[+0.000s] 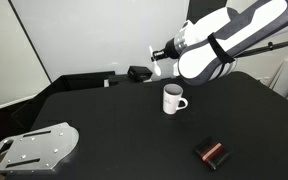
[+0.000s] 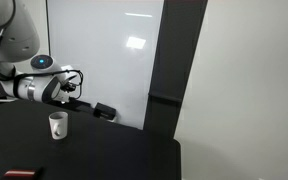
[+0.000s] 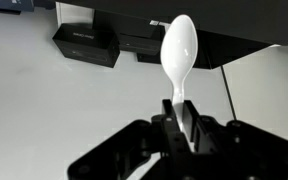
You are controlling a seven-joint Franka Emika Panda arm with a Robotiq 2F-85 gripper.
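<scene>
A white plastic spoon (image 3: pixel 179 55) is gripped by its handle, bowl outward, in my gripper, which is shut on it. In exterior view 1 the spoon (image 1: pixel 155 66) hangs bowl-down above the table, a little behind and left of a white mug (image 1: pixel 172 99). My gripper (image 1: pixel 156 53) is at the end of the arm, higher than the mug. The mug stands upright with its handle to the right, and the spoon is apart from it. Exterior view 2 also shows the mug (image 2: pixel 58 125) below the arm.
A silver metal plate (image 1: pixel 34 147) lies at the table's left front. A dark block with a reddish stripe (image 1: pixel 212 152) lies at the right front. At the back edge is a black box (image 1: pixel 139 73). The dark table's middle is clear.
</scene>
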